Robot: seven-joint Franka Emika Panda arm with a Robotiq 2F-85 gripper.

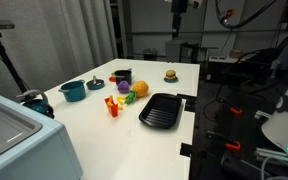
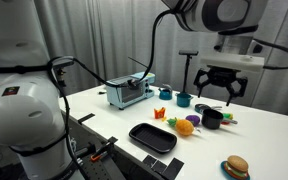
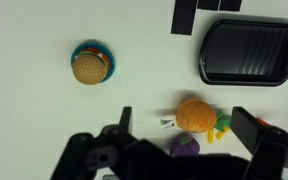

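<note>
My gripper is open, its two fingers wide apart with nothing between them. In exterior view 2 the gripper hangs high above the white table, well clear of everything on it. A toy burger on a small blue plate sits toward the left of the wrist view. An orange round toy lies far below, in line with the gap between the fingers. Beside it is a purple toy, partly hidden by the gripper. An empty black tray rests at the wrist view's upper right.
A black pot, a teal pot and a pan stand farther back. A toaster oven occupies one end. A red carton of yellow toy fries lies near the tray. Bare table surrounds the burger.
</note>
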